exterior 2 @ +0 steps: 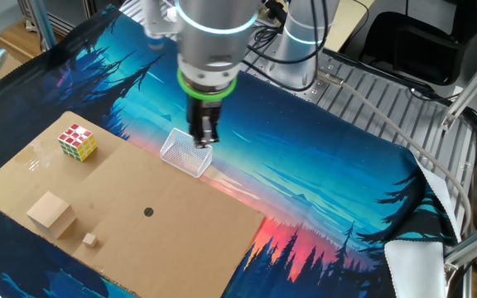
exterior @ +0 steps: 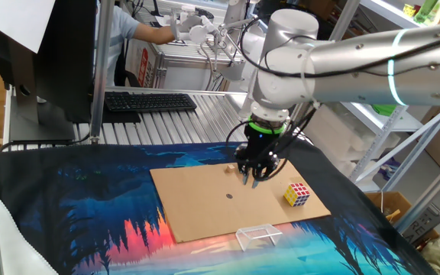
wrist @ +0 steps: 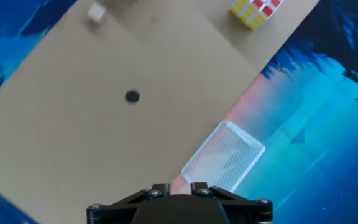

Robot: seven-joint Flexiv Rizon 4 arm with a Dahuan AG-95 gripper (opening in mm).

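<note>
My gripper (exterior: 250, 182) hangs in the air above the cardboard board (exterior: 197, 202), fingertips pointing down. In the wrist view its two fingers (wrist: 199, 186) stand a little apart, with only the surface below showing in the gap. A Rubik's cube (exterior 2: 77, 142) with red, yellow and green faces sits near one corner of the board. Also on the board are a larger plain block (exterior 2: 50, 213), a small pale cube (exterior 2: 89, 240) and a black round spot (exterior 2: 148, 212). At the board's edge is a white mesh tray-like stand (wrist: 224, 157); in exterior view 2 the gripper appears over it.
A dark cloth printed with trees and a sunset (exterior 2: 305, 178) covers the table around the board. Behind it lie a keyboard (exterior: 150, 101) and a monitor (exterior: 48, 69). Much of the board's middle is bare. A person's arm (exterior: 153, 34) shows in the background.
</note>
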